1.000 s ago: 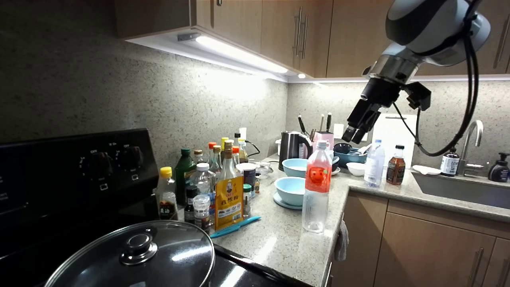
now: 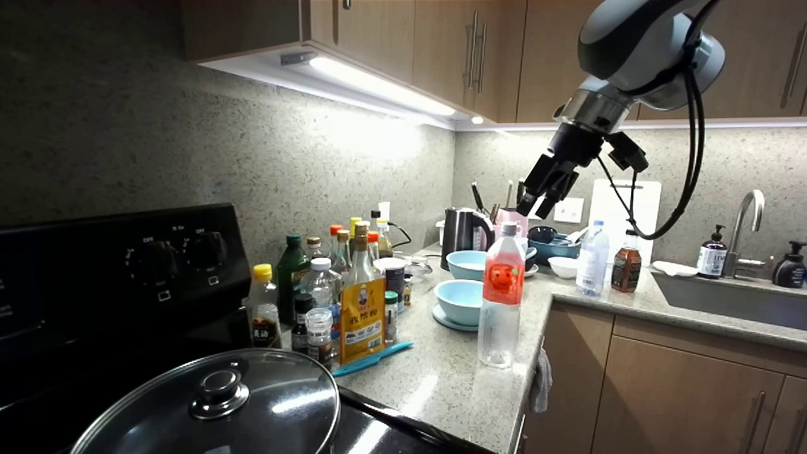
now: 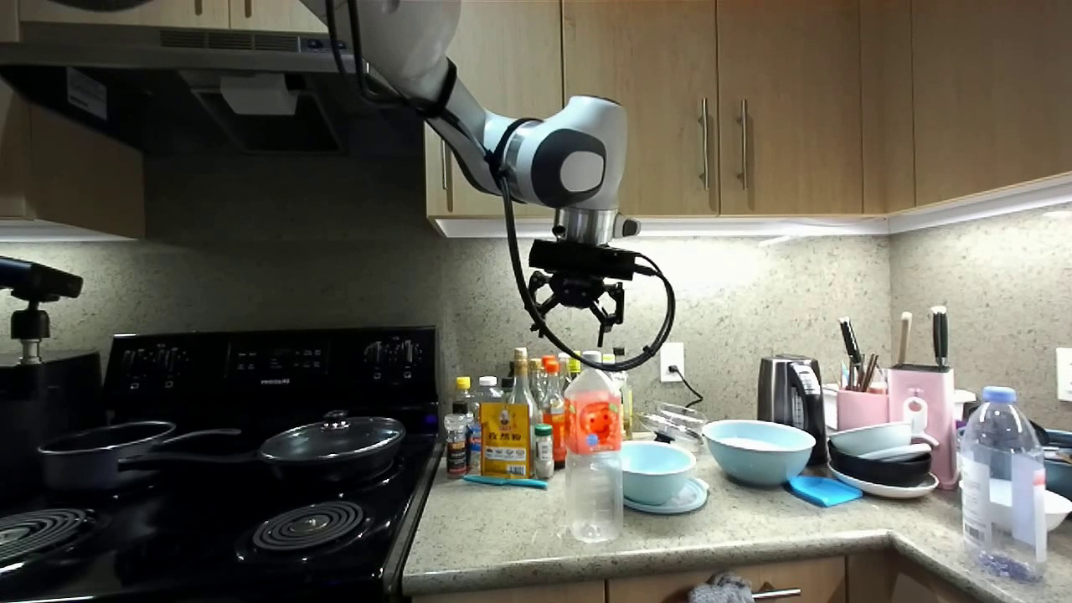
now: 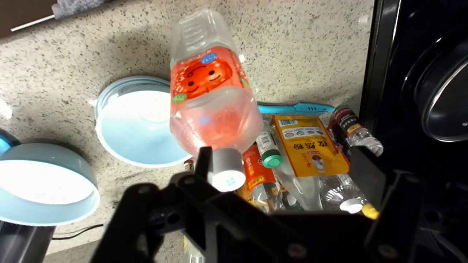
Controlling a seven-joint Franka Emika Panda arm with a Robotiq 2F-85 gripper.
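A clear plastic bottle with a red smiling-face label (image 2: pixel 503 284) and pale cap stands upright on the counter near its front edge. My gripper (image 3: pixel 570 327) is open in the air above the bottle's height, with its fingers spread. In the wrist view, the bottle's cap (image 4: pixel 228 175) appears beside the left finger (image 4: pixel 203 163), while the gap of my gripper spans seasoning bottles and a yellow packet (image 4: pixel 309 142) further below. No object is gripped. Contact between finger and cap cannot be judged from the wrist view alone, but exterior view 2 shows the fingers higher.
Seasoning bottles crowd the backsplash beside the stove. A turquoise knife (image 2: pixel 372 360) lies before them. Light-blue bowls (image 3: pixel 655 471) and a kettle (image 3: pixel 791 404) stand right of the labelled bottle. A lidded pan (image 3: pixel 332 442) sits on the stove. Counter between stove and bottle is bare in front of the turquoise knife.
In exterior view 1, the arm and gripper have moved left and slightly up over the last second. The labelled bottle and the other objects have stayed in place.
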